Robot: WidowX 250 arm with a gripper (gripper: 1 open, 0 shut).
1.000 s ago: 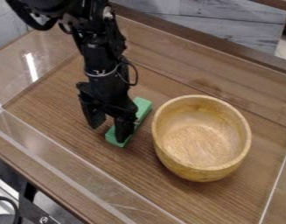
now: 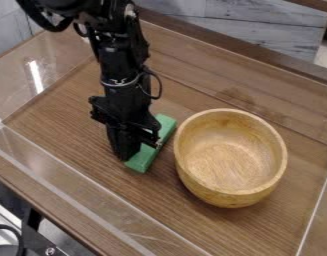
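My black gripper [image 2: 131, 136] is low over the wooden table, on the left part of a green flat block [image 2: 147, 154] that lies just left of a pale oval bowl [image 2: 229, 157]. Dark fingers and cables hide part of the block. Whether anything is between the fingers is hard to see.
The bowl takes up the centre right of the table. Bare wood [image 2: 66, 150] is clear to the left and in front. A pale marbled panel [image 2: 259, 25] runs along the back right, and a black cable lies at the lower left corner.
The gripper has closed and shifted slightly right over the green block, covering its left side differently. The bowl looks unmoved.
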